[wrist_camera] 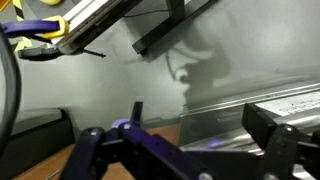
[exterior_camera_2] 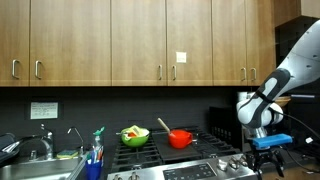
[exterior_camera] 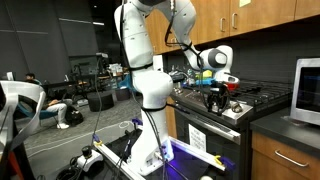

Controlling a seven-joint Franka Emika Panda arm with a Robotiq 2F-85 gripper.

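My gripper (exterior_camera: 217,104) hangs by the front of the stove, pointing down, near the level of the knobs. Its dark fingertips (wrist_camera: 137,112) stand wide apart in the wrist view, with grey floor and part of the oven front visible between them. In exterior view 2 the white arm (exterior_camera_2: 262,125) reaches down at the right, beside the stove. A red pot (exterior_camera_2: 180,139) and a green bowl (exterior_camera_2: 134,133) holding something yellow rest on the stove top (exterior_camera_2: 150,156), well away from the gripper.
Below the gripper is the oven front (exterior_camera: 205,130) with its handle. A metallic bar (wrist_camera: 275,100) crosses the wrist view at lower right. Wooden drawers (exterior_camera: 285,155) and a silver appliance (exterior_camera: 308,92) stand at right. A sink (exterior_camera_2: 48,152) and bottles (exterior_camera_2: 95,152) are far left.
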